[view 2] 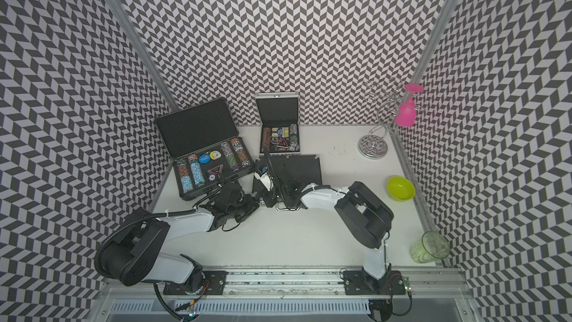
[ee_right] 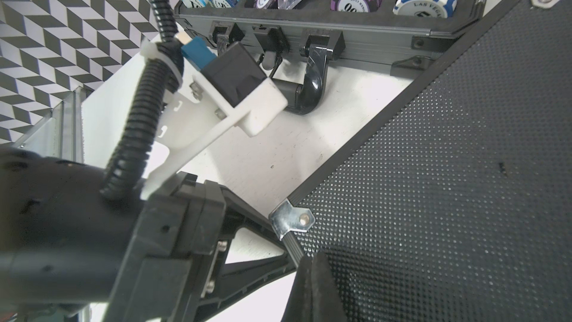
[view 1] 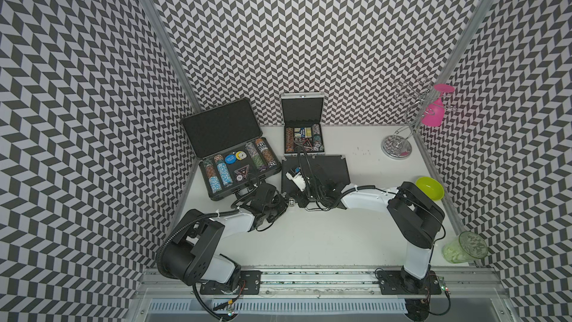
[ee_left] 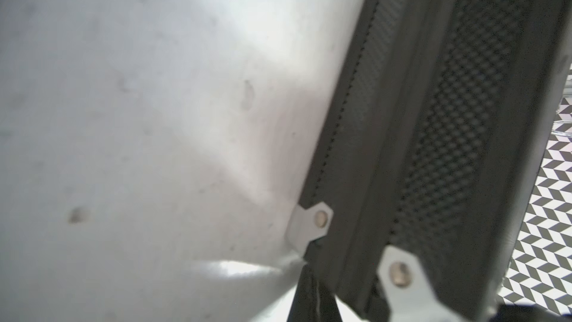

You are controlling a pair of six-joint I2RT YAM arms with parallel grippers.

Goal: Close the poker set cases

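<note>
A closed black case [view 1: 330,170] lies at the table's middle. My left gripper is shut, low against its textured side and metal corners, nothing visible between the fingers. My right gripper [view 1: 301,196] is at the case's front-left; in the right wrist view it sits by a metal corner, partly hidden, shut by the look of it. The larger chip case [view 1: 217,128] stands open at the left, lid raised, handle toward me. A small chip case [view 1: 302,107] stands open at the back, lid upright.
A chrome stemware rack [view 1: 396,146] with a pink goblet hanging upside down stands back right, a green bowl [view 1: 429,187] at the right edge, a glass jar [view 1: 464,247] front right. The front middle and right middle of the table are fairly clear.
</note>
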